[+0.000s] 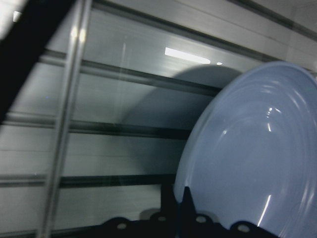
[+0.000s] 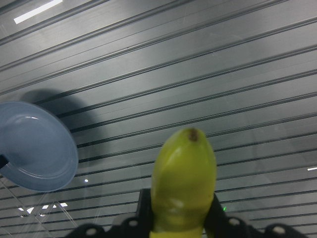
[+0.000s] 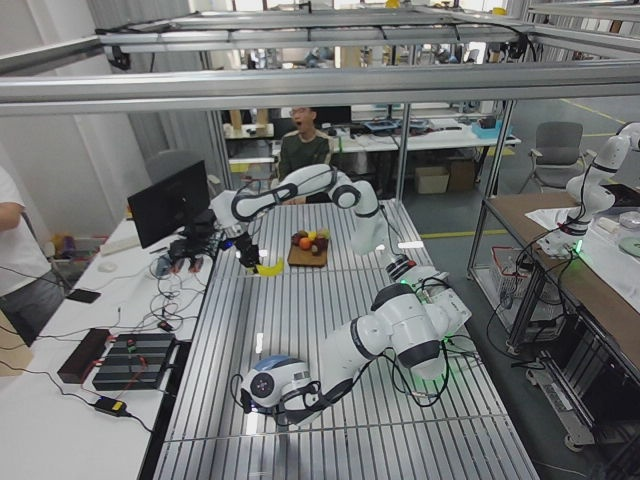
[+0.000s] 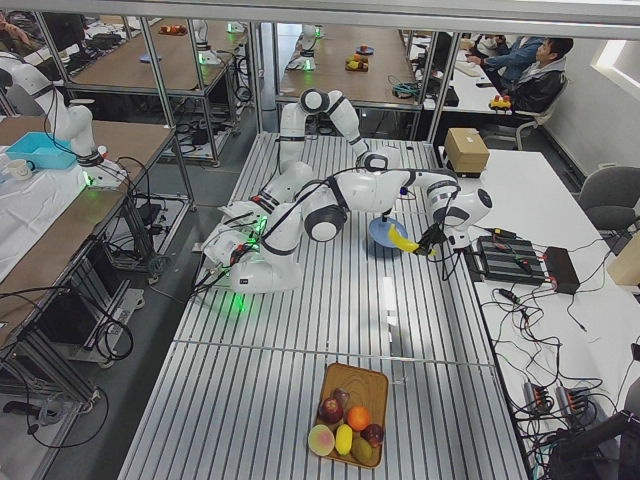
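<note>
A banana (image 4: 398, 238) is held in my right gripper (image 4: 432, 240) above the slatted table. In the right wrist view the banana (image 2: 182, 183) fills the space between the fingers. A blue plate (image 1: 247, 148) fills much of the left wrist view, tilted, with its rim at my left gripper, which appears shut on it. The same plate (image 2: 34, 148) shows left of the banana in the right wrist view, and it is largely hidden by an arm in the left camera view.
A wooden tray (image 4: 372, 380) with several fruits sits at the table's other end. The middle of the slatted table (image 4: 280, 380) is clear. A side desk (image 3: 60, 430) with electronics and cables borders the table.
</note>
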